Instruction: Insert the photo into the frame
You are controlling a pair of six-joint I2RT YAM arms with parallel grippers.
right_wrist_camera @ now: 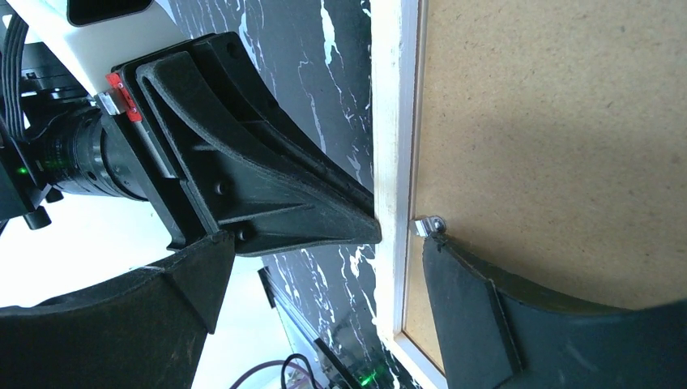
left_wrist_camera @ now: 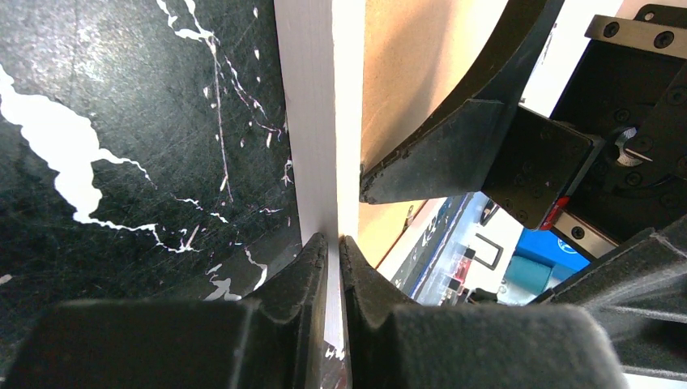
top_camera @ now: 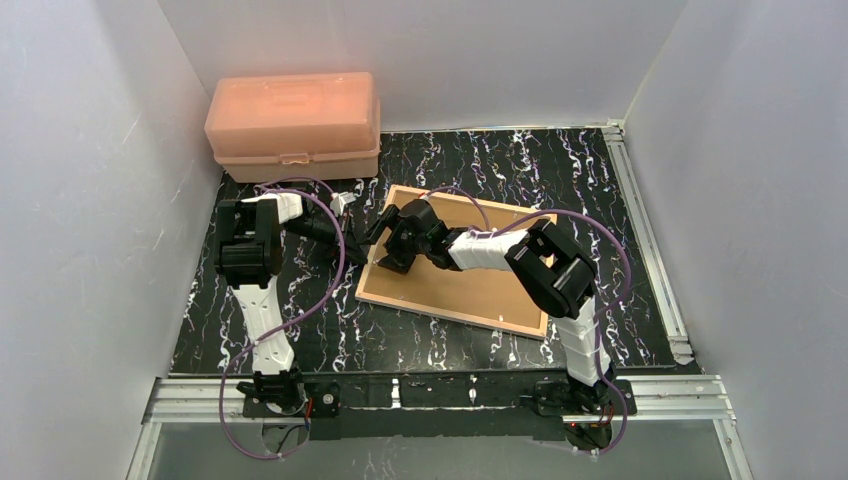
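Note:
The photo frame lies back side up on the dark marble table, its brown backing board inside a pale wooden rim. No separate photo shows. A small metal clip sits on the board beside the rim. My left gripper is shut at the frame's left outer side, its fingertips against the rim; nothing shows between them. My right gripper stands open over the left rim. One of its fingers is right by the clip, over the board; whether they touch, I cannot tell.
An orange lidded box stands at the back left. Purple cables loop over both arms. Bare table shows to the right of the frame. The two grippers are very close together at the left rim.

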